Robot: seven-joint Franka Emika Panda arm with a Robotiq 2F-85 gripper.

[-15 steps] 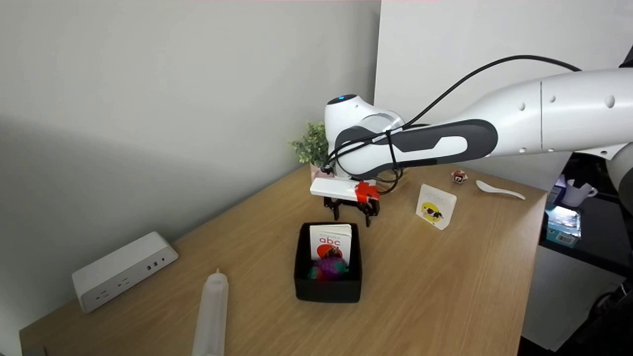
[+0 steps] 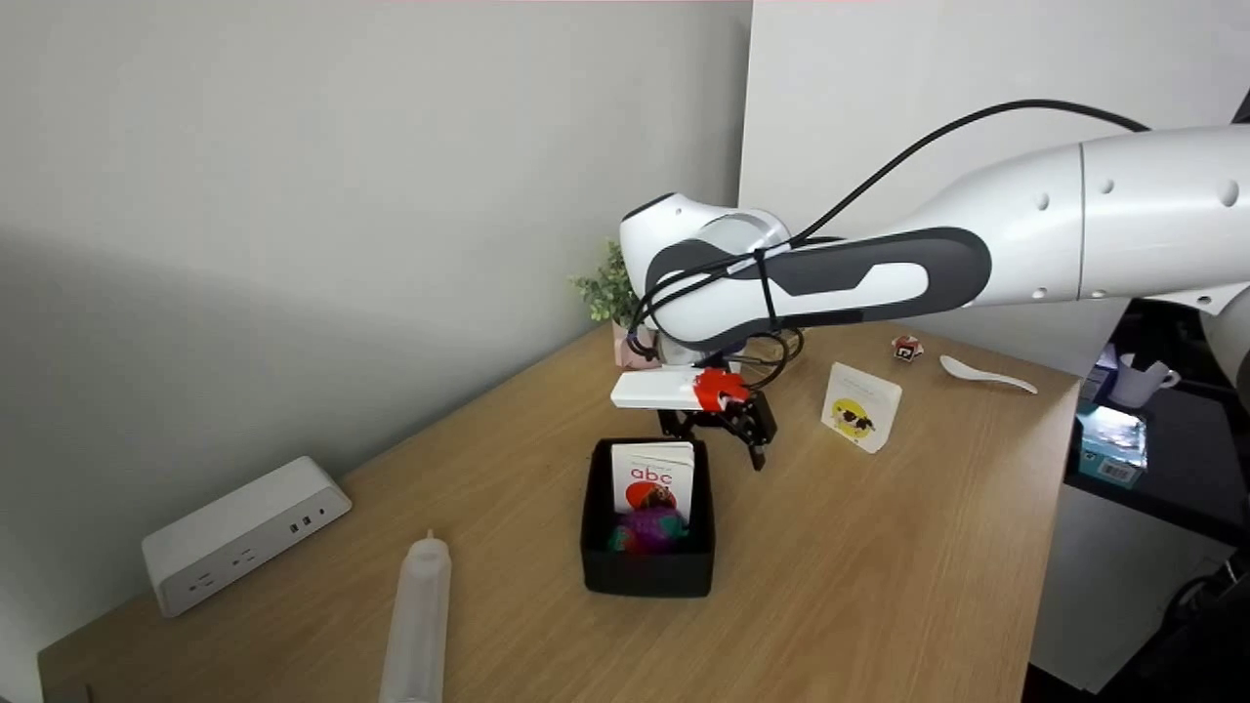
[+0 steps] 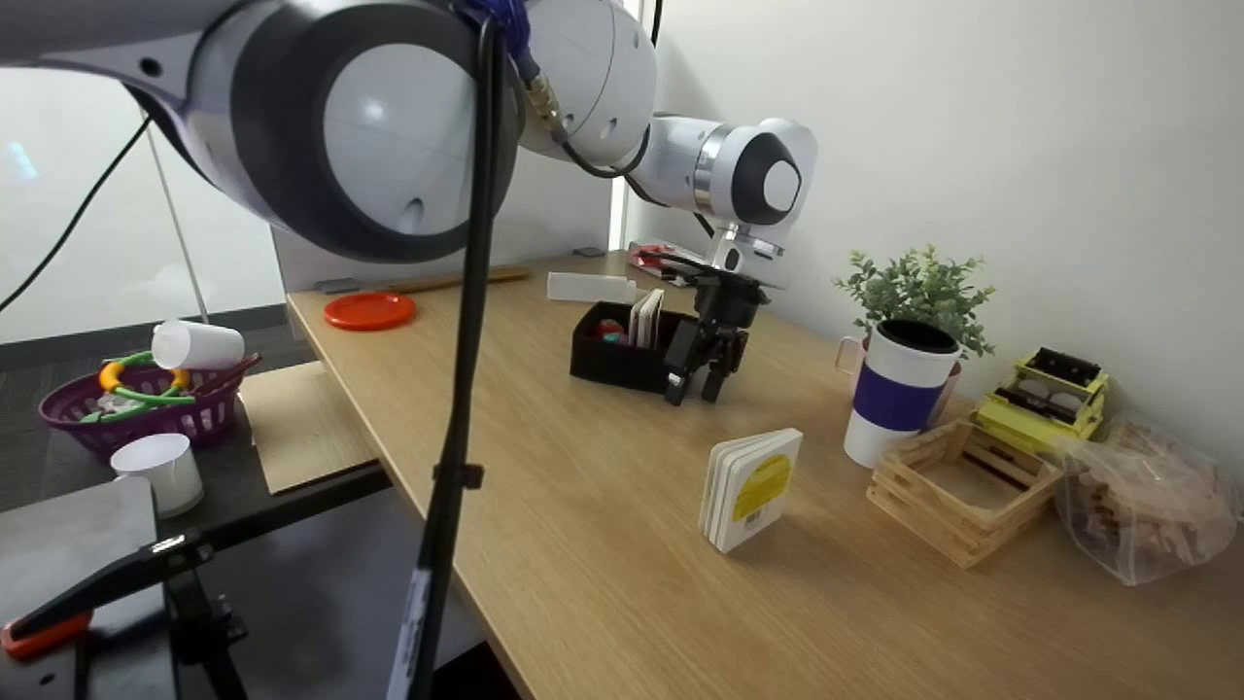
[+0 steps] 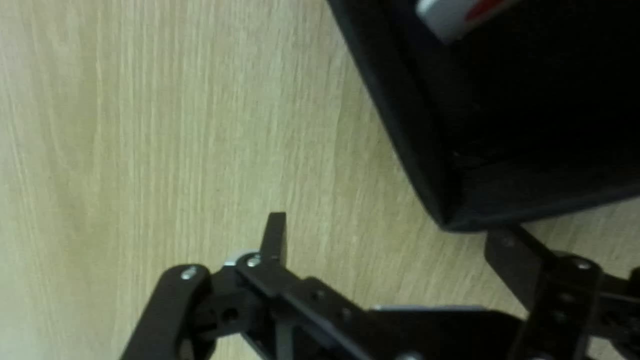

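Note:
A black box (image 2: 646, 572) stands on the table, holding white board books (image 2: 653, 478) marked "abc" and a purple and teal toy (image 2: 653, 531). At the box's far side my gripper (image 3: 691, 393) points down, low over the table. Its fingers stand wide apart; in the wrist view only bare wood lies between the fingers. The right-hand finger in that view reaches the box's corner; whether they touch I cannot tell. Exterior view 1 hides part of the gripper behind the box. Another board book (image 3: 749, 490), with a cow on a yellow circle, stands upright by itself.
Behind the arm are a potted plant (image 3: 915, 292) and a white and blue cup (image 3: 904, 397). A wooden crate (image 3: 958, 496) sits near the wall. A clear bottle (image 2: 418, 621) lies left of the box; a white spoon (image 2: 987, 375) lies far right. The table's front right is clear.
My gripper has come lower and nearer the box, shifting slightly right and turning in exterior view 1. The box, its contents and the cow book have not moved.

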